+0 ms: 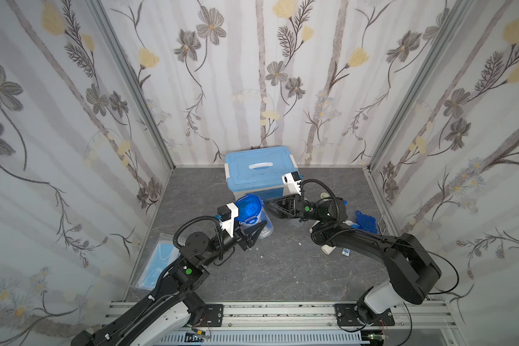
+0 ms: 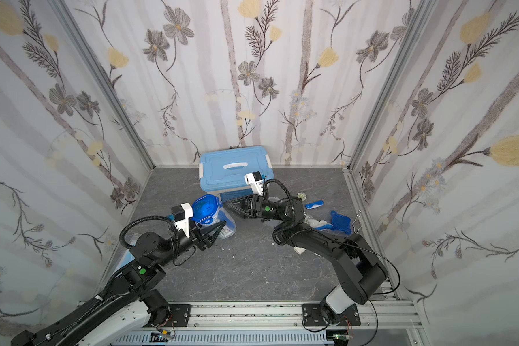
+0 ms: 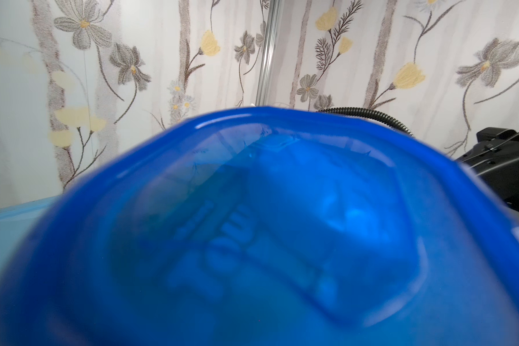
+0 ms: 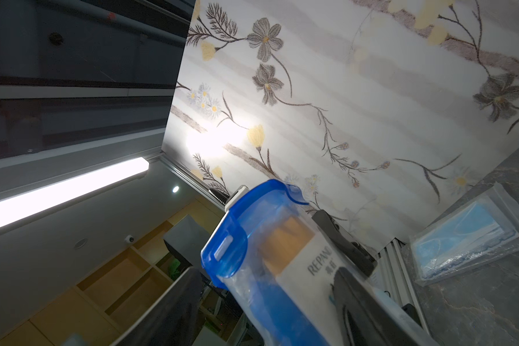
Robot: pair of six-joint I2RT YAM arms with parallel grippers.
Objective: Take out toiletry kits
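Note:
A clear toiletry container with a blue lid (image 1: 249, 208) is held tilted to the left by my left gripper; its lid fills the left wrist view. In the right wrist view, packaged items, one printed REPANO, show through its body (image 4: 294, 271). My left gripper (image 1: 250, 233) holds it at its front, fingers parted. My right gripper (image 1: 274, 206) is at its right side, fingers part open around or beside the body (image 4: 271, 311); contact is unclear.
A light blue storage box (image 1: 259, 164) stands at the back. A bagged mask pack (image 1: 155, 259) lies at the left. Several small items, including a blue piece (image 2: 340, 222), lie at the right, partly under the right arm. The front middle floor is clear.

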